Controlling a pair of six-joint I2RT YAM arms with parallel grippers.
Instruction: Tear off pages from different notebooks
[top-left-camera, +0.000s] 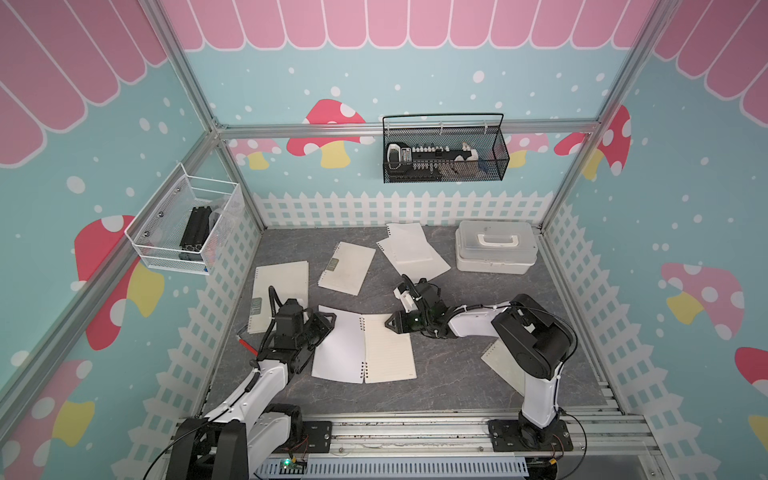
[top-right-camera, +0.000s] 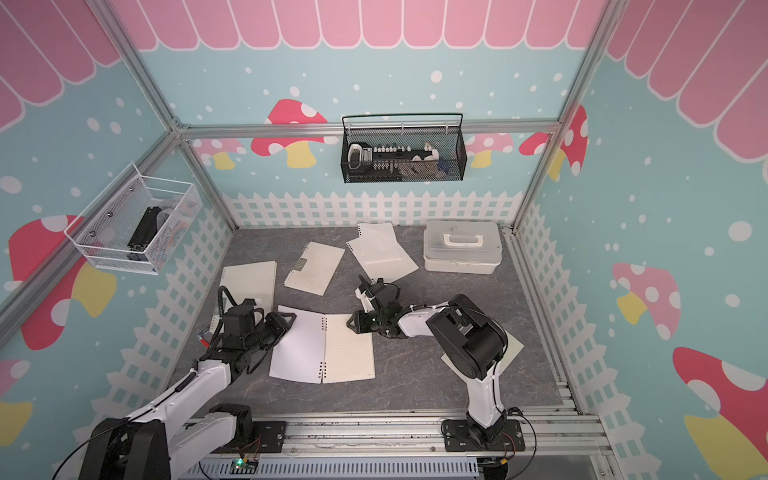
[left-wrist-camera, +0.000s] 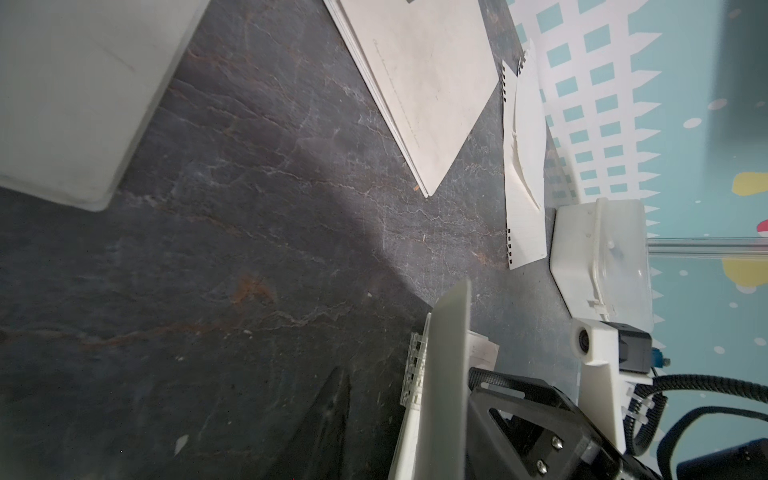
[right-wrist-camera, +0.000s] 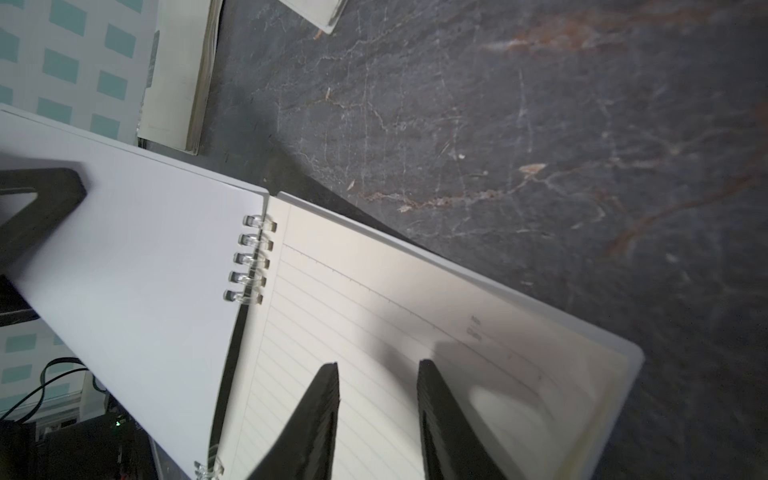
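Observation:
An open spiral notebook (top-left-camera: 388, 352) lies front centre, white cover (top-right-camera: 296, 348) to the left, lined cream page (right-wrist-camera: 320, 312) to the right. My left gripper (top-left-camera: 324, 321) is shut on the cover's outer edge, seen edge-on in the left wrist view. My right gripper hovers over the lined page's upper part, fingers part open with nothing between them.
Other notebooks (top-left-camera: 280, 276) lie at left, back (top-left-camera: 347, 264) and front right (top-left-camera: 502, 368). Loose pages (top-left-camera: 412, 244) lie at the back beside a lidded box (top-left-camera: 496, 256). Dark counter shows between them.

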